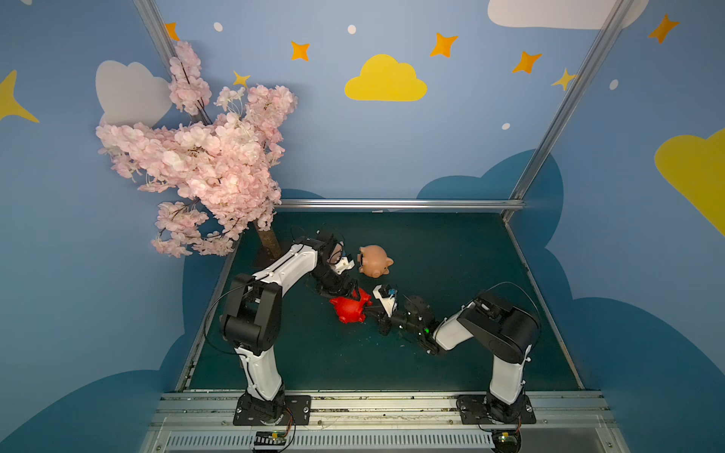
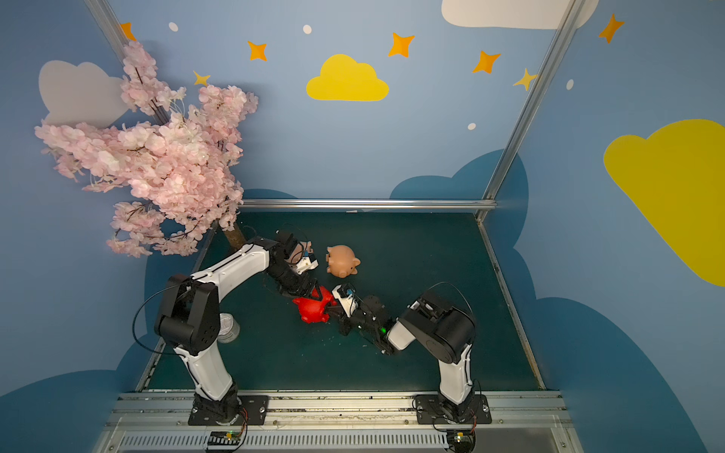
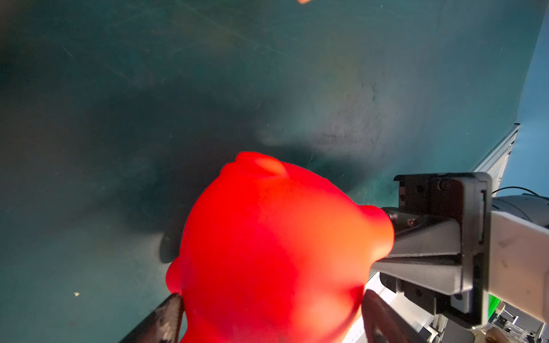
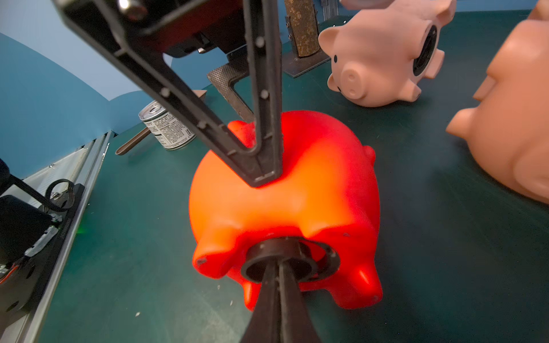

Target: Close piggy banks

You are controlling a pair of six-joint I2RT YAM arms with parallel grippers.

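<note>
The red piggy bank (image 4: 337, 165) lies on its side on the dark green floor, belly toward my right gripper. My left gripper is open, its fingers either side of the red body. A black stopper (image 4: 257, 257) sits tilted at the belly hole; a dark gap shows on its right side. Against the stopper, my right gripper is shut, fingertips together; whether they pinch part of it cannot be told. One pink piggy bank (image 4: 371, 57) shows a black stopper (image 4: 425, 51) in its belly. Another pink piggy bank (image 4: 520, 114) is cut off at right.
A tin can (image 4: 168, 128) stands near the left edge of the floor, a brown stick (image 4: 132, 141) beside it. The blossom tree (image 1: 219, 158) rises at the back left, above the left arm. Clear floor (image 1: 468, 256) spreads to the right.
</note>
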